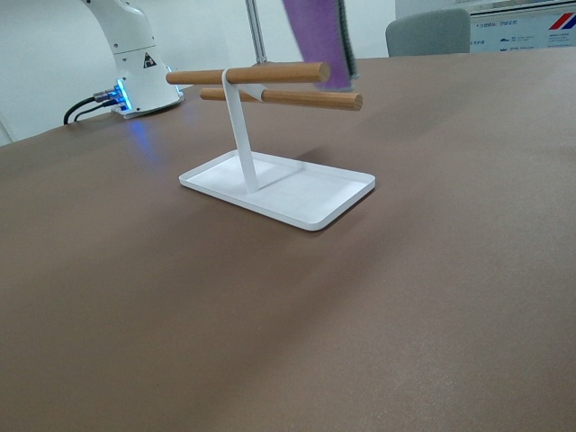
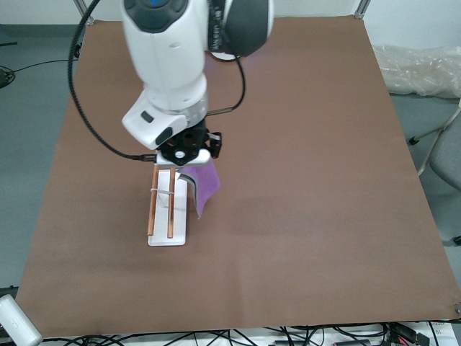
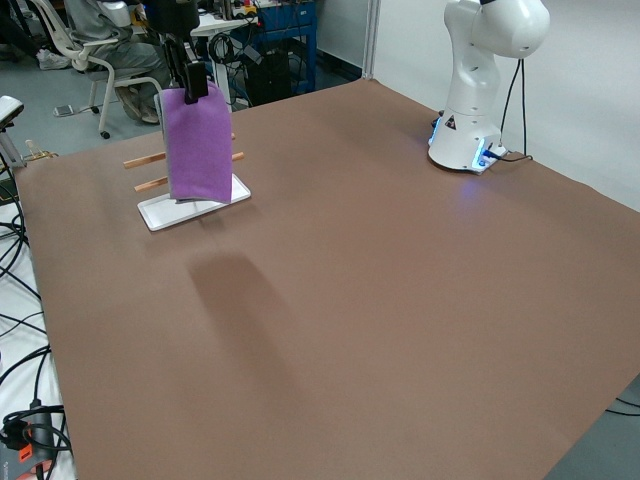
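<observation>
My gripper (image 3: 191,88), black, hangs above the rack, shut on a purple cloth (image 3: 197,145) with a grey edge, which drapes down from it. In the left view the cloth (image 2: 202,187) hangs at the rack's right side, partly hidden under the arm. The rack has two wooden bars (image 1: 270,72) on a white post over a white tray (image 1: 306,198). In the top view only the cloth's lower end (image 1: 315,40) shows, above and behind the bars. Whether it touches them I cannot tell.
The brown table (image 3: 380,330) is mostly clear around the rack. My white arm (image 3: 465,110) stands by the wall. Cables run along the table's edge, and a grey chair (image 2: 450,155) stands beside it.
</observation>
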